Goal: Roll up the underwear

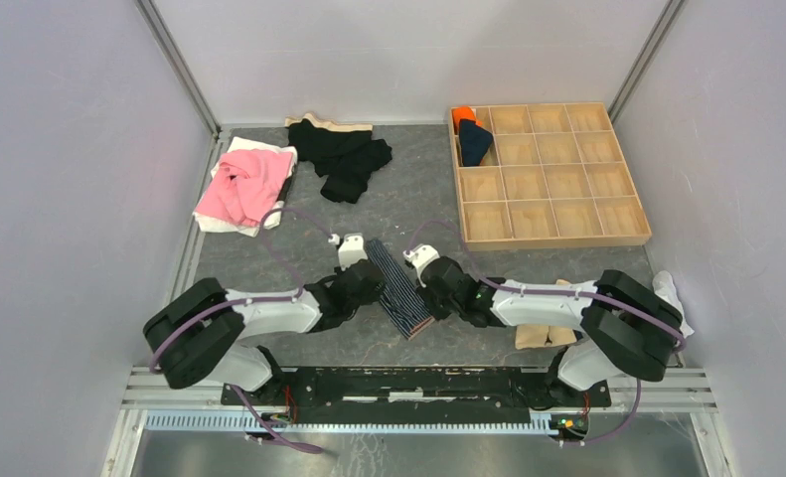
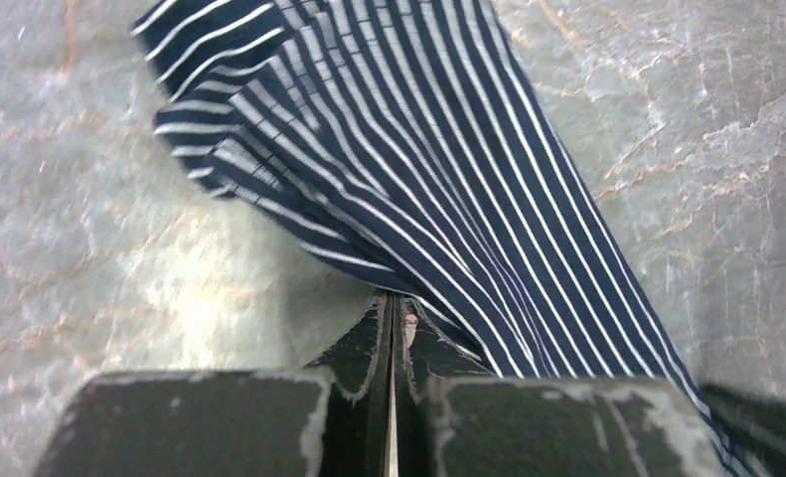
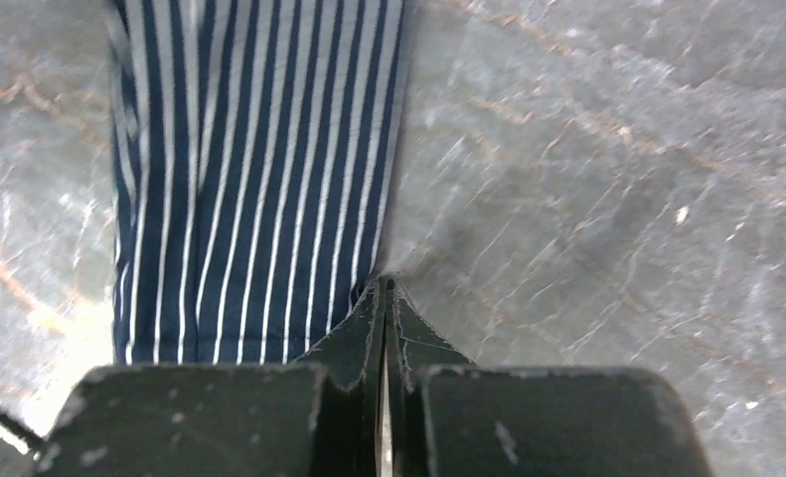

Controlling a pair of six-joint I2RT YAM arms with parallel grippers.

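Note:
The underwear, dark navy with white stripes (image 1: 395,285), lies as a long narrow strip slanting across the mat between both arms. My left gripper is shut with its tips at the cloth's left edge, where wrinkles run past them. The far end (image 2: 225,109) of the strip is bunched and doubled over. In the right wrist view, my right gripper is shut too, its tips touching the right edge of the flatter near end (image 3: 259,229). No cloth shows between either pair of fingers. From above, the arms cover parts of both long edges.
A wooden divided box (image 1: 557,179) stands at back right, with orange and navy items in its left column. Black clothing (image 1: 341,159) and a pink-and-white pile (image 1: 244,189) lie at the back and left. Beige cloth (image 1: 538,336) lies partly under the right arm.

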